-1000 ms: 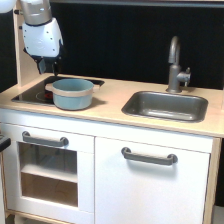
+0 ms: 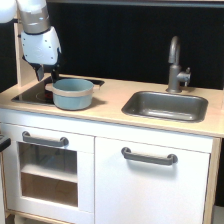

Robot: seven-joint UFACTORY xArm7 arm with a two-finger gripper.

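Note:
A blue-grey pot [image 2: 72, 95] with light handles stands upright, partly over the dark stovetop [image 2: 35, 95] on the left of the counter. Just behind and left of the pot, my gripper [image 2: 46, 73] points downward, close to the rim on its far-left side. Its fingers look small and dark here, so whether they are apart or touch the pot does not show clearly. The inside of the pot is mostly hidden.
A grey sink [image 2: 165, 104] with a dark faucet [image 2: 177, 70] occupies the right of the wooden counter [image 2: 112, 100]. Bare counter lies between pot and sink. Below are white cabinet doors [image 2: 150, 190] with protruding handles.
My arm and gripper have come down a little, nearer to the pot's far-left side. The pot appears to be in the same place.

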